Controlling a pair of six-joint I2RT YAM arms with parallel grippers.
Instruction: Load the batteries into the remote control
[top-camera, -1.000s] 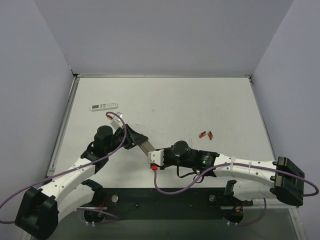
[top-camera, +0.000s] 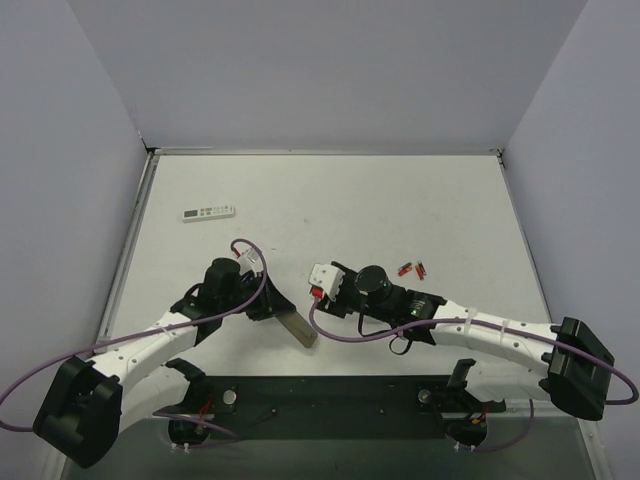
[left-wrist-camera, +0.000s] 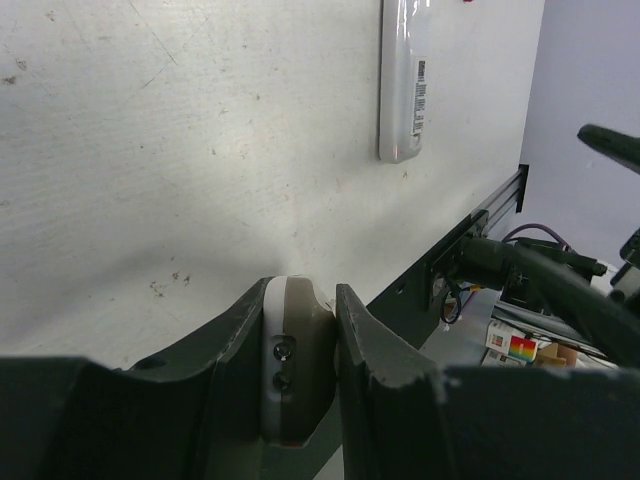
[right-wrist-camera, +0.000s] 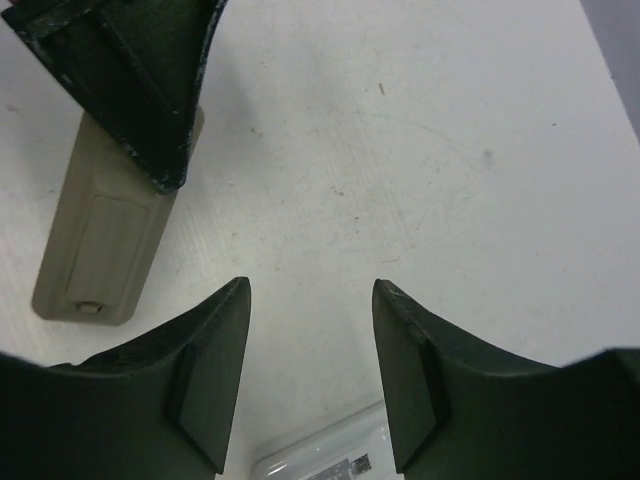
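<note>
In the top view my left gripper (top-camera: 268, 296) is shut on a grey-brown remote (top-camera: 301, 327), which angles down to the front; in the left wrist view the remote (left-wrist-camera: 298, 385) sits between its fingers. In the right wrist view the remote (right-wrist-camera: 105, 250) shows its back, with a small closed-looking panel. My right gripper stands open beside it, nothing between its fingers. Small batteries (top-camera: 412, 269) lie on the table at the right.
A white remote (top-camera: 208, 213) lies at the back left. A clear-and-white object lies below my right gripper; in the left wrist view a long white object (left-wrist-camera: 400, 90) lies on the table (top-camera: 330, 195). The back middle is clear.
My right gripper has moved away from the held remote, toward the back and right. My left gripper and the remote have shifted slightly toward the front.
</note>
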